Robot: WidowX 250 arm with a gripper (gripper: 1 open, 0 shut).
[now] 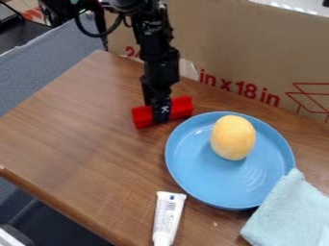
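The black gripper [161, 110] reaches down onto a red cylindrical object [142, 116] at the back middle of the wooden table [77, 135]. Its fingertips are at the middle of that object; whether they are closed on it cannot be told. A blue plate [197, 178] holds a yellow oval object [233, 137] on the right. A white tube [167, 219] lies at the front, left of the plate.
A cardboard box [257, 58] stands along the back. A pale blue cloth [284, 216] lies at the front right. The table's left part is clear, bordered by its left edge.
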